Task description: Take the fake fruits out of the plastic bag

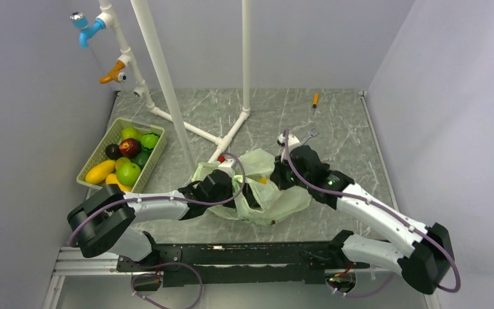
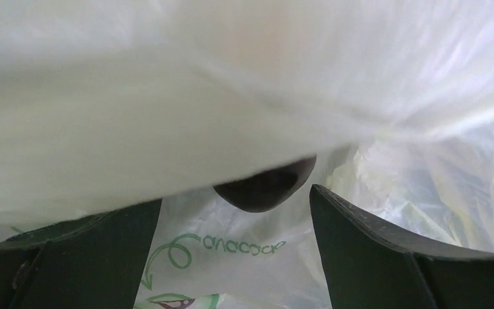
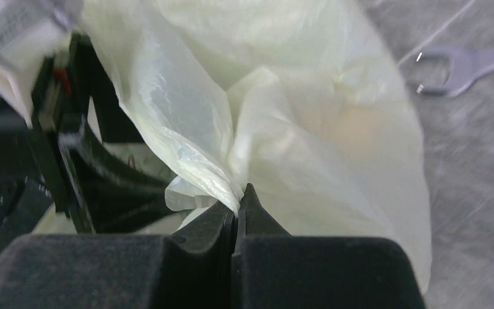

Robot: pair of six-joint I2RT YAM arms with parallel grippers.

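Observation:
The pale green plastic bag (image 1: 282,211) lies crumpled at the front middle of the table, its mouth between my two arms. My left gripper is open inside the bag, and a loose fold of plastic covers the upper part of the left wrist view. Beyond its fingertips a dark, smooth, rounded object (image 2: 267,192) shows partly below the fold, apart from the fingers. A small yellow patch (image 1: 262,181) appears in the bag's mouth. My right gripper is shut on the bag's gathered edge. Other contents are hidden by the plastic.
A green basket (image 1: 85,163) holding several fake fruits stands at the left. White pipes (image 1: 231,134) rise behind the bag. A wrench (image 3: 461,67) lies near the right gripper, and an orange-handled tool (image 1: 315,100) lies farther back. The back right table is mostly clear.

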